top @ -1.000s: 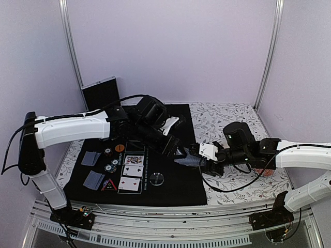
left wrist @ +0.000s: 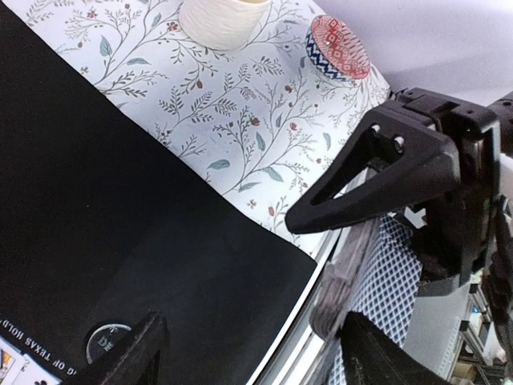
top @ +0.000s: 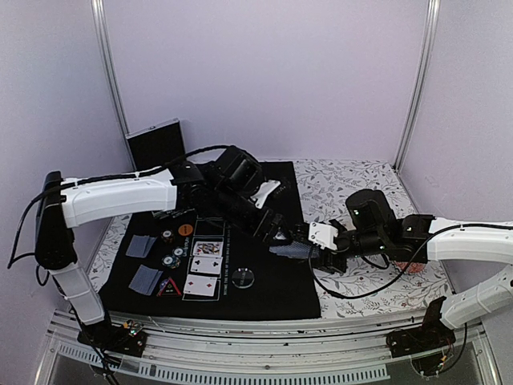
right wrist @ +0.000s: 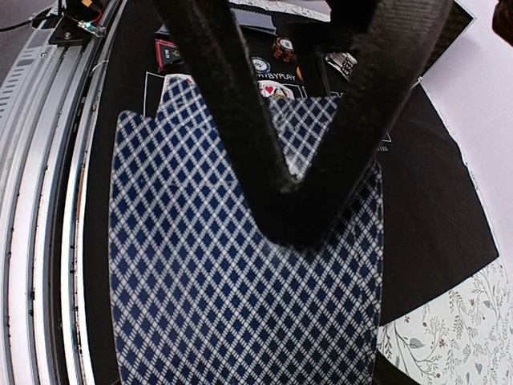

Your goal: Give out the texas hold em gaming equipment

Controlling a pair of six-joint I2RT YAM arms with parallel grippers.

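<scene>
A deck of blue-and-white checked cards (right wrist: 240,281) fills the right wrist view, its cards slightly fanned at the far end. My right gripper is shut on the near end of the deck, its fingertips mostly hidden. Over the mat's right side, my left gripper stands open beside the deck's far end; one of its fingers (right wrist: 288,216) crosses in front of the cards. Whether they touch is unclear. Two face-down card sets (top: 140,245) lie at the mat's left. Face-up cards (top: 206,266) and a round dealer button (top: 243,277) lie nearer the middle.
Poker chips (top: 171,261) and an orange disc (top: 186,229) sit on the black mat (top: 272,297). An open case (top: 155,144) stands at the back left. A white cup (left wrist: 223,20) and a patterned bowl (left wrist: 341,48) stand on the floral cloth. The mat's front right is clear.
The right arm and the cards on the mat look unmoved.
</scene>
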